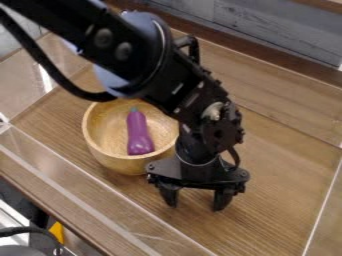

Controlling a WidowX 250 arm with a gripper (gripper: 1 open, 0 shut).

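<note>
My black gripper (195, 196) hangs low over the wooden table, its two fingers open and pointing down close to the surface, with nothing visible between them. Behind it and to the left sits a yellow bowl (100, 130) holding a purple eggplant-like object (138, 135), partly hidden by the arm, which runs down from the top left.
The wooden table (281, 210) is clear on the right and in front of the gripper. A grey wall (267, 35) runs along the back. At the lower left edge are a black cable and a small yellow item (56, 233).
</note>
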